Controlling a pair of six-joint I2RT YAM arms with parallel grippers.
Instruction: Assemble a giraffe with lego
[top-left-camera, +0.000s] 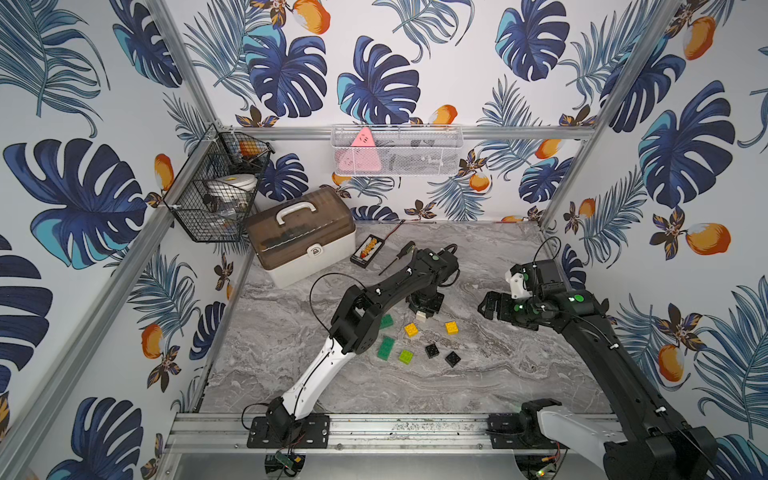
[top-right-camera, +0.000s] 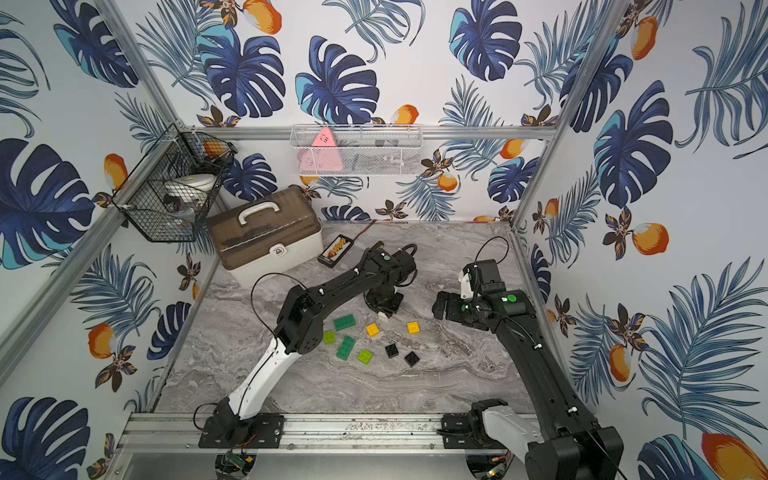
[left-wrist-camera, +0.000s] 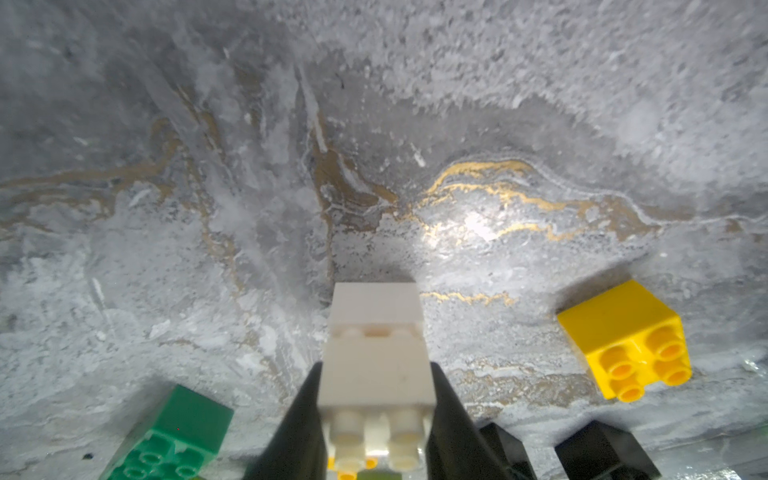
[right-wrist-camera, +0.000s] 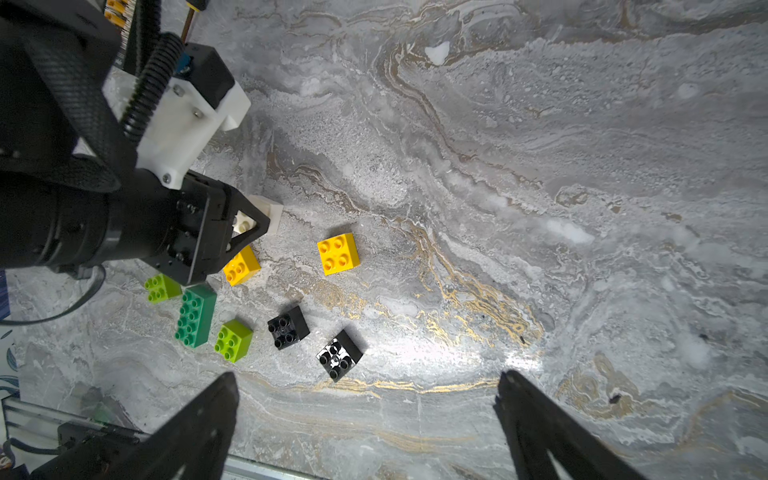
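Two white bricks (left-wrist-camera: 376, 372), one atop the other, are at my left gripper's fingertips. My left gripper has a finger on either side of the upper one; whether they press on it is unclear. In the top left view only a bit of white brick (top-left-camera: 421, 316) shows under the left gripper (top-left-camera: 425, 308). Over the table's right side, my right gripper is wide open and empty. Loose bricks lie in front of the left arm: two yellow (right-wrist-camera: 338, 253), two black (right-wrist-camera: 339, 355), lime (right-wrist-camera: 233, 341) and dark green (right-wrist-camera: 195, 315).
A brown-lidded toolbox (top-left-camera: 302, 232) stands at the back left, with a small black tray (top-left-camera: 368, 249) beside it. The left arm covers part of the brick area. Bare table lies between the bricks and the right arm.
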